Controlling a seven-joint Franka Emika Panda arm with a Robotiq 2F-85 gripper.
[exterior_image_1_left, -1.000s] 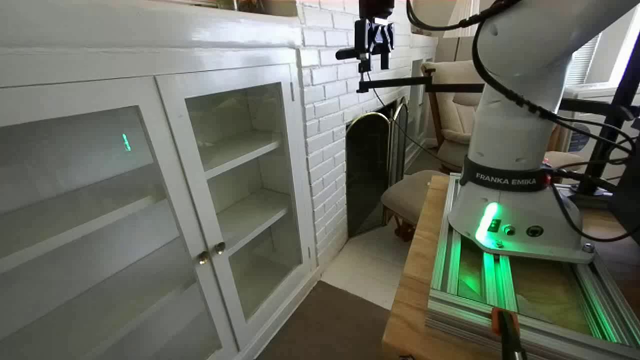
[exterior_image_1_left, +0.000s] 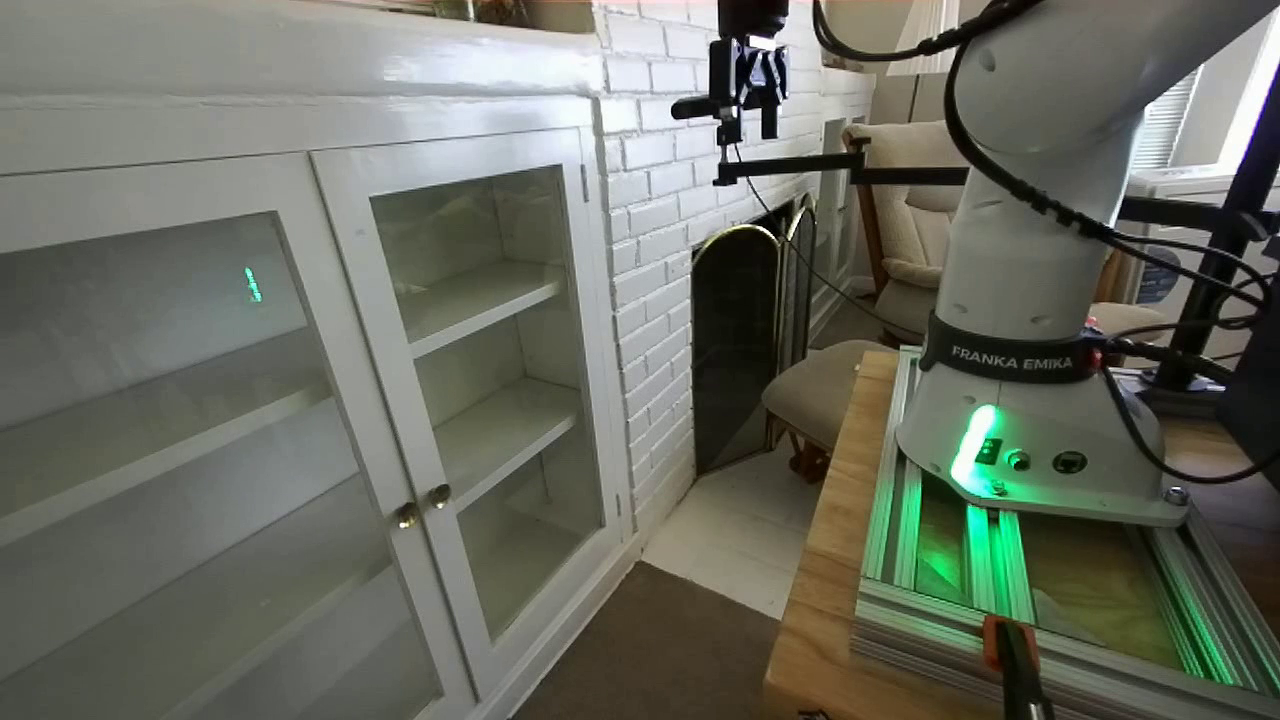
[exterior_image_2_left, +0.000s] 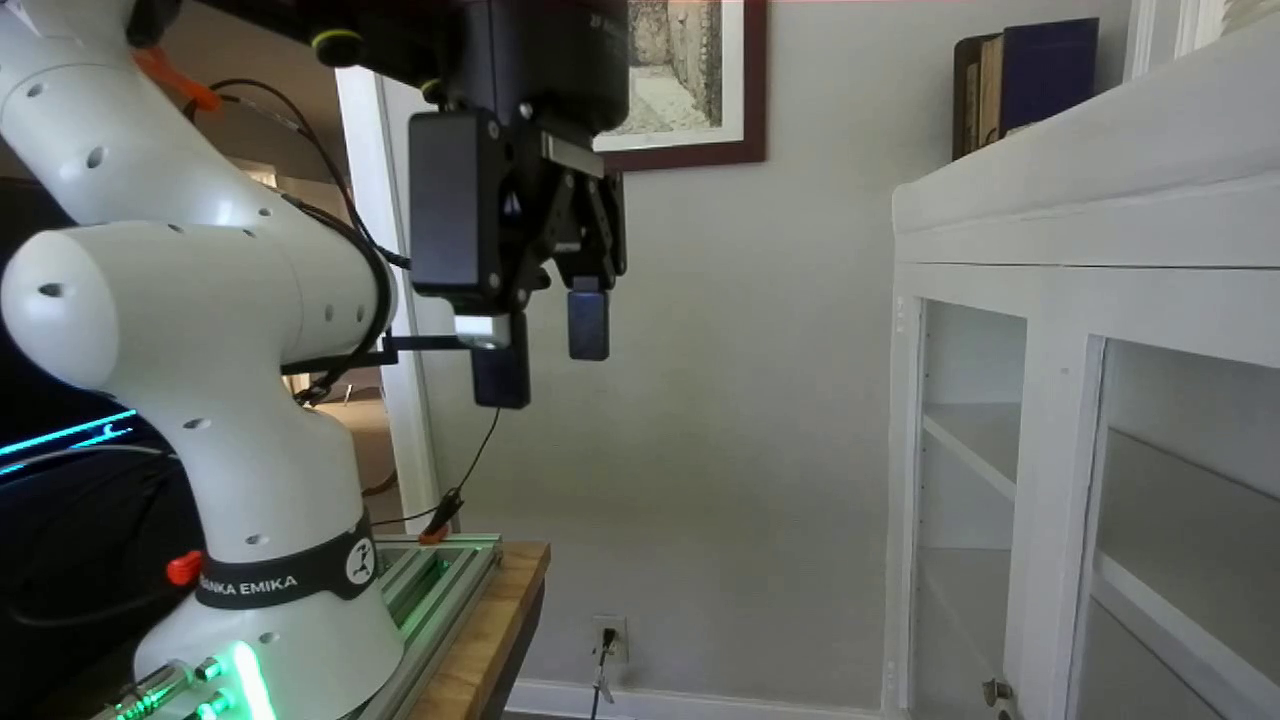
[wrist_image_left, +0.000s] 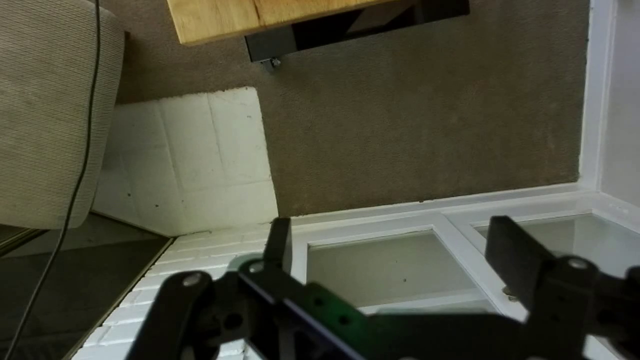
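Note:
My gripper is open, its two fingers wide apart and nothing between them in the wrist view. In exterior view 1 the gripper (exterior_image_1_left: 749, 130) hangs high in front of the white brick wall, fingers pointing down. Exterior view 2 shows the gripper (exterior_image_2_left: 546, 348) beside the arm, well away from the cabinet. The white cabinet has two glass doors, both shut: a right door (exterior_image_1_left: 584, 360) and a left door (exterior_image_1_left: 360, 462). Each carries a small brass knob, the right knob (exterior_image_1_left: 439, 494) and the left knob (exterior_image_1_left: 407, 516). Its visible shelves look empty.
A wooden table (exterior_image_1_left: 828, 528) bears the arm's base. A black fireplace screen (exterior_image_1_left: 734, 348) and a cushioned footstool (exterior_image_1_left: 816, 390) stand past the cabinet. A dark horizontal bar (exterior_image_1_left: 792, 168) reaches out near the gripper. Between table and cabinet, the carpet (wrist_image_left: 420, 120) is bare.

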